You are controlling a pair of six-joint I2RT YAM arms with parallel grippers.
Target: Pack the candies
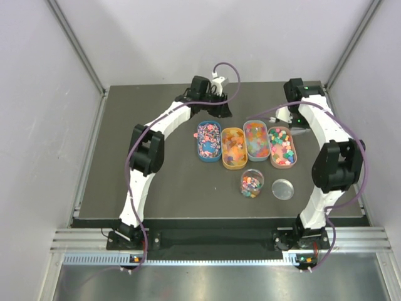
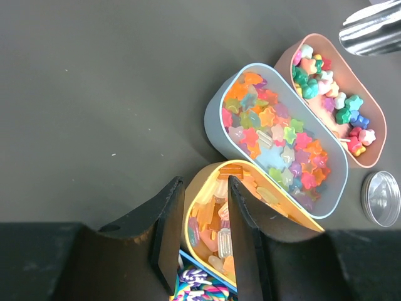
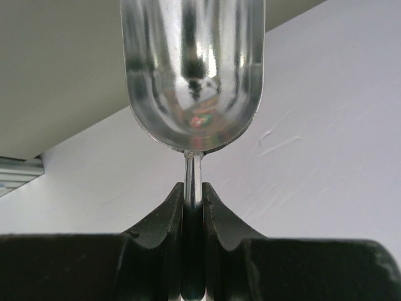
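A shiny metal scoop (image 3: 194, 81) fills the upper part of the right wrist view, my right gripper shut on its thin handle. Reddish and green patches show in its bowl; I cannot tell whether they are candies or reflections. From above, this scoop (image 1: 301, 131) hovers by the far end of the pink bin (image 1: 282, 166), which holds mixed coloured candies. Behind the bins, my left gripper (image 1: 220, 114) is open and empty. A clear round jar (image 1: 252, 183) with some candies stands in front, and its lid (image 1: 282, 189) lies to the right.
Left of the pink bin stand a grey-blue bin (image 1: 258, 159), a yellow bin (image 1: 235, 167) and a blue bin (image 1: 209, 159), all with candies, side by side. The table's left half (image 1: 113, 169) is bare. A white wall (image 1: 376, 113) bounds the right side.
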